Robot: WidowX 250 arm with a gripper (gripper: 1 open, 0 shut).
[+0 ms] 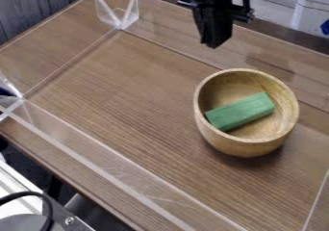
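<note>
My black gripper [215,33] hangs at the top of the view, above and behind a round wooden bowl [206,110]. Its fingers look close together, with nothing visible between them. Inside the bowl lies a green block [241,112], tilted diagonally.
The wooden table [103,110] is clear to the left and front of the bowl. Clear plastic pieces stand at the back left and along the left edge. Part of a grey device with a cable shows at the bottom left corner.
</note>
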